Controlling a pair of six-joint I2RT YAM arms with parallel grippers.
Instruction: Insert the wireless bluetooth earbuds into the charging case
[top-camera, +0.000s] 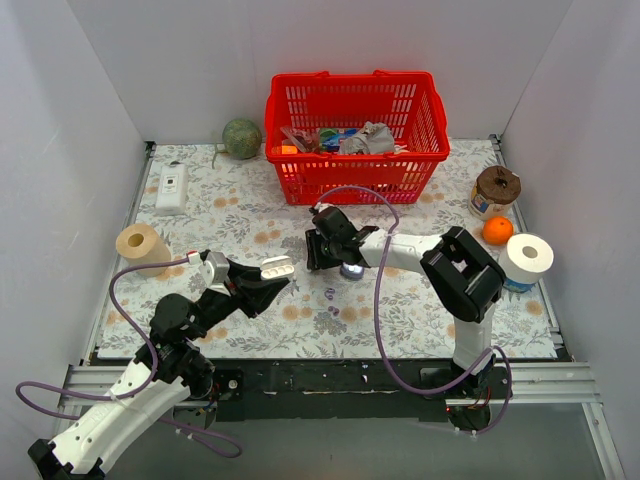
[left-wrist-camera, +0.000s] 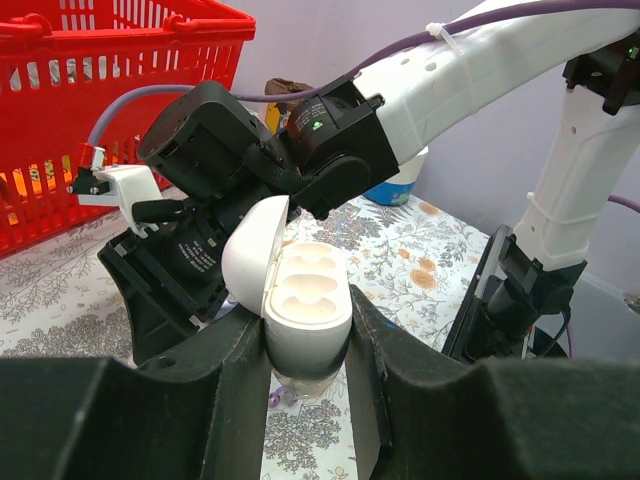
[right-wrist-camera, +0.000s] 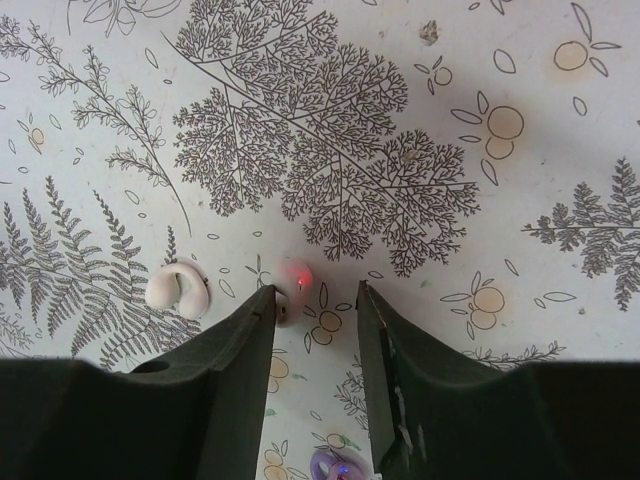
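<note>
My left gripper is shut on the white charging case (left-wrist-camera: 306, 288), whose lid stands open with pale wells facing up. In the top view this case (top-camera: 277, 267) is held off the table at left of centre. Over the table, my right gripper is open with its fingers pointing down. A white earbud with a red light (right-wrist-camera: 294, 283) lies by the tip of the left-hand finger, partly hidden by it. Another white earbud (right-wrist-camera: 178, 290) rests farther left, outside the fingers. A shiny purple earbud (right-wrist-camera: 335, 466) shows at the bottom edge.
A rounded purplish case (top-camera: 352, 271) sits beneath the right gripper's arm in the top view. Nearby are small purple earbuds (top-camera: 330, 294). The red basket (top-camera: 358, 187) stands behind, and a paper roll (top-camera: 144, 247) is at left. The front middle of the table is clear.
</note>
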